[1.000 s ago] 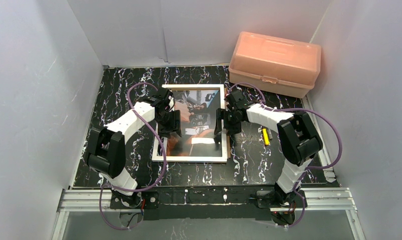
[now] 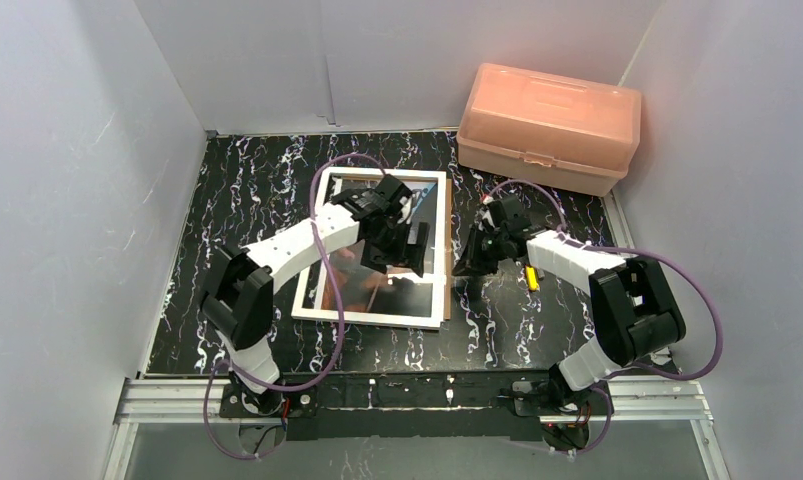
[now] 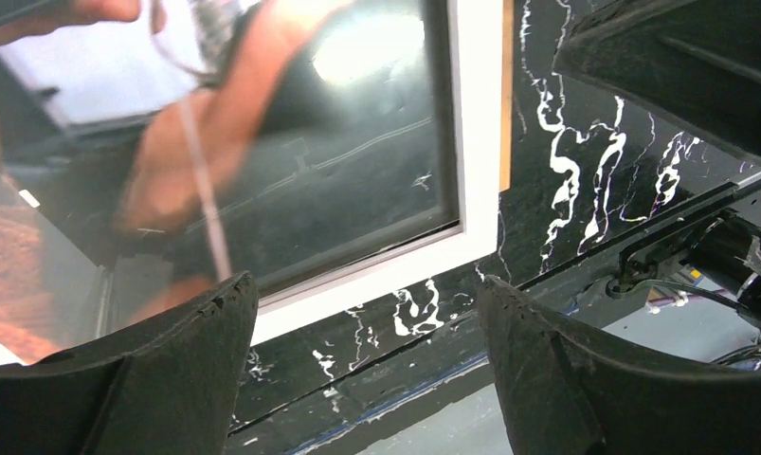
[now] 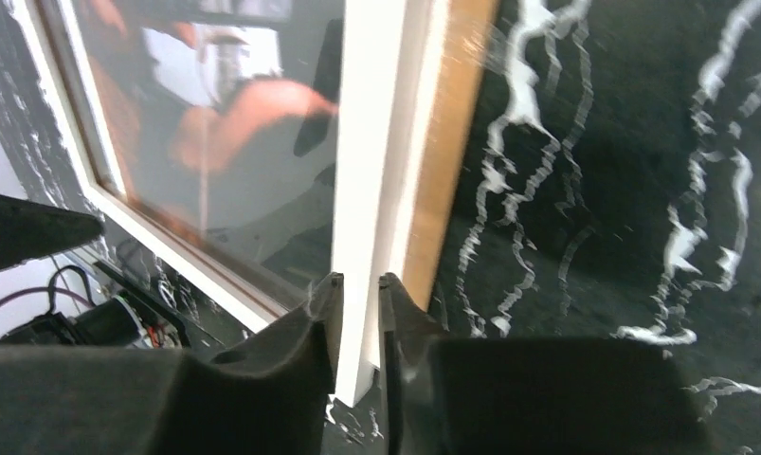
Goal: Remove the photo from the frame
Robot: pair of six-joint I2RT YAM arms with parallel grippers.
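The white frame (image 2: 440, 210) lies on the dark marbled table, its glossy face (image 2: 409, 296) full of reflections, so I cannot tell the photo from the glare. A tan edge (image 4: 443, 180) shows beyond the frame's right side. Over the face's right half hangs my left gripper (image 2: 403, 262), its fingers (image 3: 201, 355) well apart and nothing between them. My right gripper is shut, empty, with the white border visible behind its tips. From above, that gripper (image 2: 469, 268) is just right of the frame.
A closed salmon-coloured box (image 2: 549, 125) stands at the back right. Beside the right arm, a yellow item (image 2: 532, 278) lies on the table. Free table surface (image 2: 242, 200) extends left of the frame.
The left gripper has moved right across the frame's face. My right gripper has drawn off the right border to the table side.
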